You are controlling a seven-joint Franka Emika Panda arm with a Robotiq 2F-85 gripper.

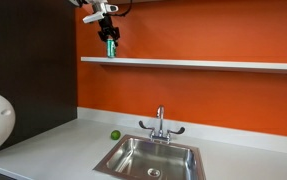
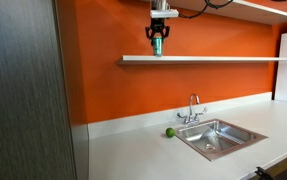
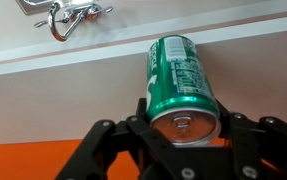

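Observation:
A green soda can [image 3: 181, 85] fills the middle of the wrist view, its silver end towards the camera. My gripper is shut on it, with dark fingers on both sides of the can. In exterior view 1 the gripper [image 1: 109, 36] points down over the left part of the white shelf [image 1: 198, 65], and the can [image 1: 111, 48] is upright at the shelf's level. Exterior view 2 has the can [image 2: 157, 47] just above or on the shelf [image 2: 183, 60]; whether its bottom touches cannot be told.
Below, a green round fruit [image 1: 115, 135] lies on the counter [image 1: 68, 142] left of the steel sink [image 1: 153, 157]. The faucet [image 1: 161, 122] stands behind the basin. A dark panel [image 1: 33, 60] rises at the left. Right of the can, the shelf is bare.

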